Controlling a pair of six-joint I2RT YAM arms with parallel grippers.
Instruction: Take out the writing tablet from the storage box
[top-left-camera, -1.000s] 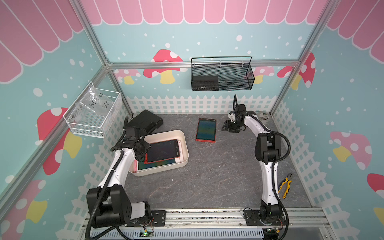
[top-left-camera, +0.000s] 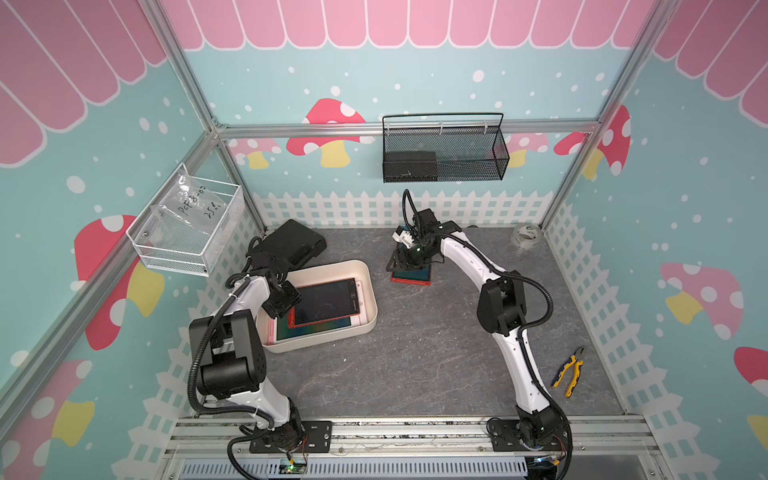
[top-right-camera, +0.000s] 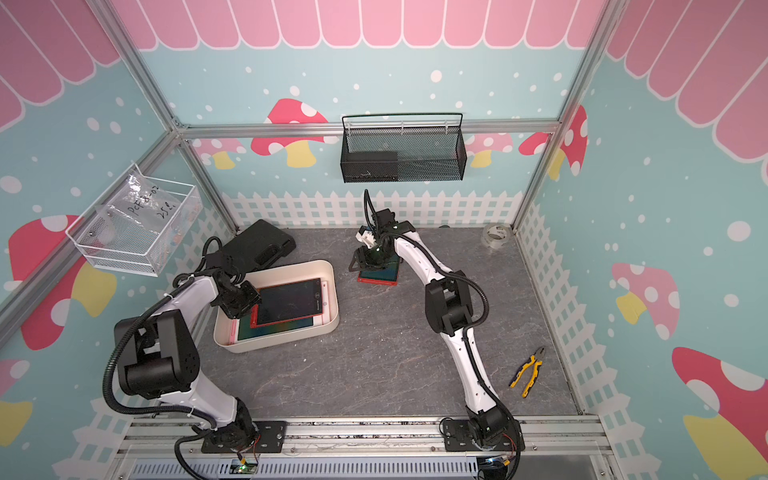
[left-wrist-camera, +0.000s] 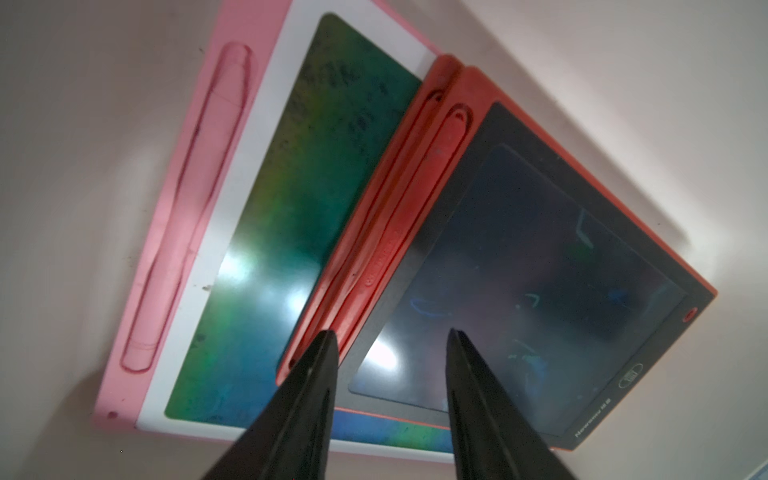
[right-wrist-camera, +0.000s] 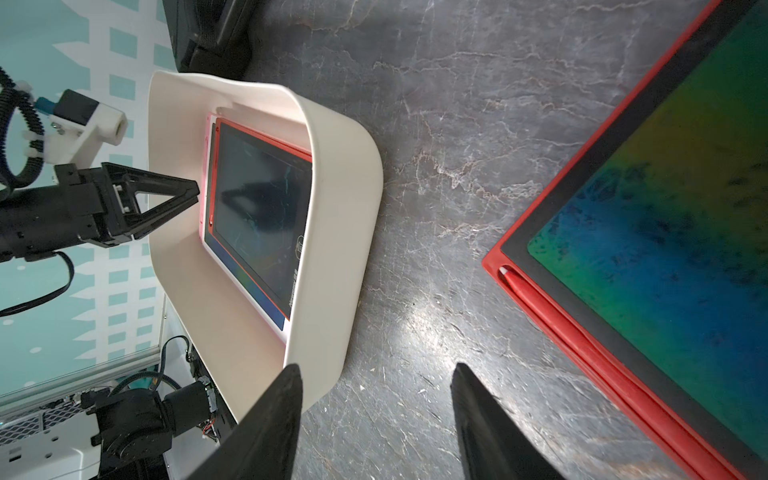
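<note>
In the cream storage box (top-left-camera: 369, 276) lie stacked writing tablets. On top is a red-framed tablet (left-wrist-camera: 520, 296) with a dark screen, its red pen in the side slot. Under it, a pink-and-white tablet (left-wrist-camera: 232, 264) shows a green-blue screen. Above the red frame's lower pen-side corner, my left gripper is open, with no tablet clamped. Another red-framed tablet (right-wrist-camera: 664, 232) rests on the table right of the box. My right gripper hangs open over the table between that tablet and the box, holding nothing.
A black case (top-left-camera: 296, 240) lies behind the box. Yellow-handled pliers (top-left-camera: 569, 373) and a tape roll (top-left-camera: 526, 235) are on the right side. Wire baskets hang on the left and back walls. The front middle of the table is free.
My right arm has swung left from the right side of the table to over the loose tablet. The left arm has shifted its pose slightly above the box; the tablets stay put.
</note>
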